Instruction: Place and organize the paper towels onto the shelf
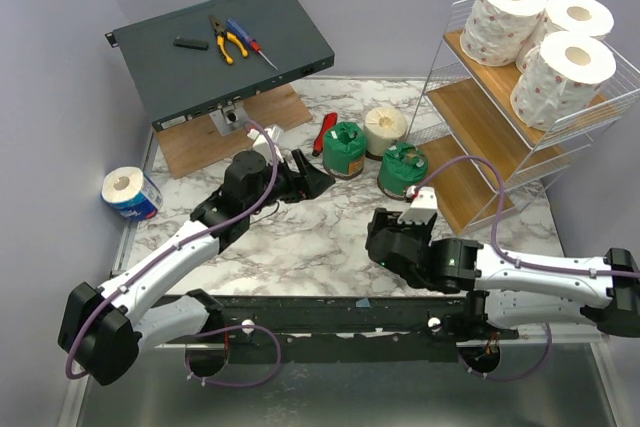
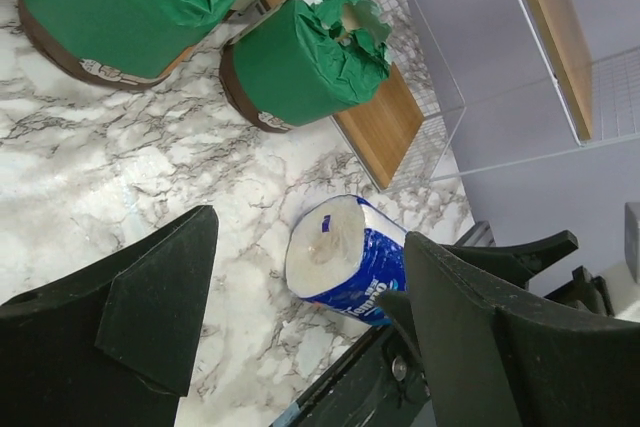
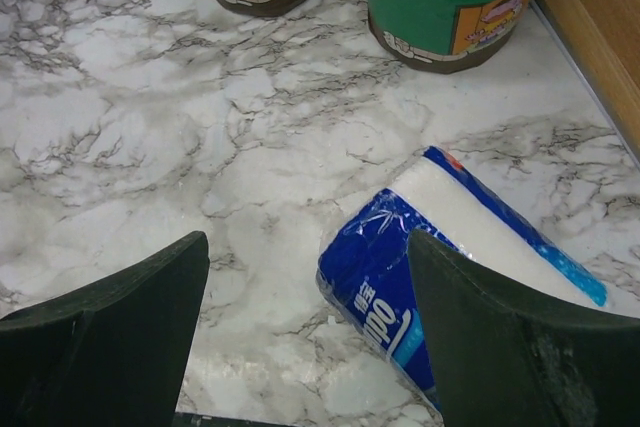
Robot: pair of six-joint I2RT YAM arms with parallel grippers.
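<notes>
A blue-wrapped paper towel roll (image 2: pixel 376 272) lies on its side on the marble counter near the front edge, hidden by the right arm in the top view. My right gripper is open above the counter; the roll (image 3: pixel 376 257) sits beneath and beyond its right finger, not between the fingers. Open and empty, my left gripper hangs over mid-counter. Another blue-labelled roll (image 1: pixel 131 193) stands upright at the far left. Two green-wrapped rolls (image 1: pixel 345 150) and a cream one (image 1: pixel 385 128) stand upright by the shelf (image 1: pixel 485 121).
Three white rolls (image 1: pixel 511 17) fill the shelf's top board; the middle board (image 1: pixel 480 115) looks bare. A dark raised panel (image 1: pixel 220 42) with tools stands at the back left, over a wooden board (image 1: pixel 190 144). Open marble (image 1: pixel 290 257) lies between the arms.
</notes>
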